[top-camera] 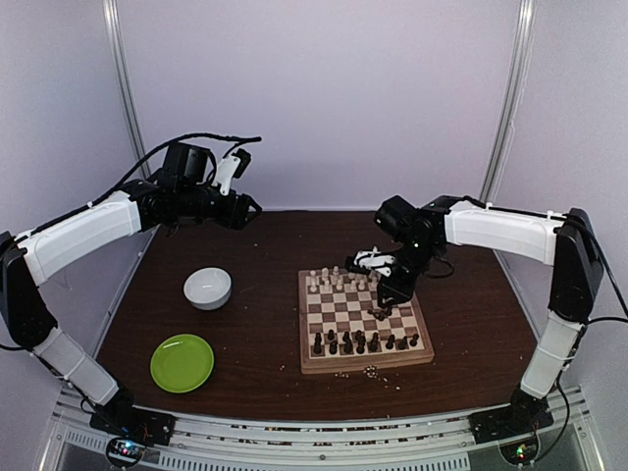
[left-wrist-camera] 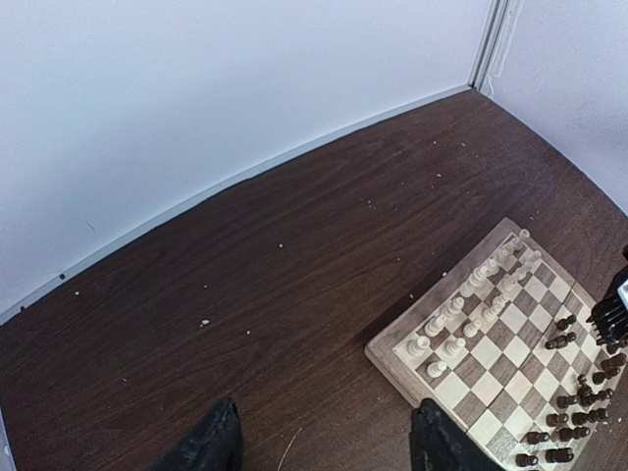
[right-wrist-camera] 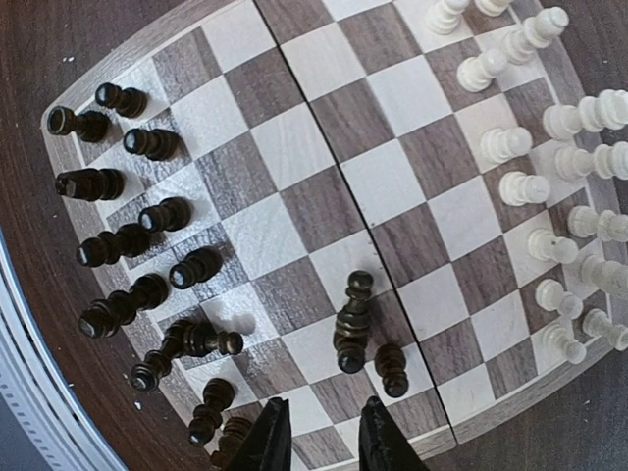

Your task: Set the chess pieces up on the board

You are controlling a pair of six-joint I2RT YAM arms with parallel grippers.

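The chessboard (top-camera: 324,304) carries white pieces (right-wrist-camera: 505,142) along one side and dark pieces (right-wrist-camera: 113,306) along the other. Three dark pieces, one (right-wrist-camera: 353,319) of them lying on its side, are out on the middle squares, apart from the dark rows. My right gripper hovers over that part of the board, its fingers a little apart, with nothing seen between them. My left gripper hangs high at the left, away from the board, open and empty.
A white bowl (top-camera: 207,287) and a green plate (top-camera: 182,363) stand left of the board. The table (left-wrist-camera: 226,294) behind them is clear. Small light bits (top-camera: 371,371) lie at the board's near edge.
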